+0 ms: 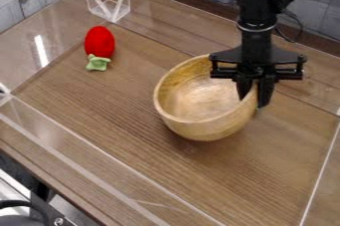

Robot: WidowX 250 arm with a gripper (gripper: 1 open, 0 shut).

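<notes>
A wide tan bowl sits on the wooden table in the middle of the camera view. The black gripper is at the bowl's right rim, its fingers reaching down over that rim. Whether they are closed on the rim is hard to tell.
A red object with a green end lies at the upper left, and a clear plastic piece stands behind it. The table is bare to the left and in front of the bowl.
</notes>
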